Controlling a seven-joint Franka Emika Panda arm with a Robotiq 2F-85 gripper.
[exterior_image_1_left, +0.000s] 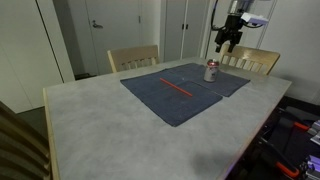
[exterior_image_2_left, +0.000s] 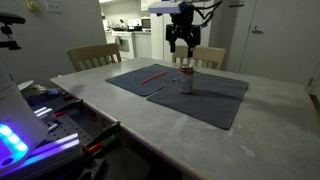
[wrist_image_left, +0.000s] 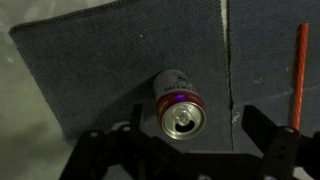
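A can with a red and silver body (wrist_image_left: 172, 83) stands upright on a dark cloth mat, its silver top (wrist_image_left: 183, 121) facing my wrist camera. In exterior view 1 the can (exterior_image_1_left: 210, 73) is near the far right of the table, and in exterior view 2 the can (exterior_image_2_left: 186, 80) is near the middle. My gripper (exterior_image_2_left: 181, 49) hangs above it, clear of it and open. Wide apart, the dark fingers (wrist_image_left: 105, 148) show on either side of the can's top in the wrist view, touching nothing.
A red-orange stick (exterior_image_1_left: 176, 89) lies on the dark mat (exterior_image_1_left: 165, 105) to the can's side. Chairs (exterior_image_1_left: 137, 56) stand round the table. Most of the pale tabletop (exterior_image_1_left: 100, 125) is bare.
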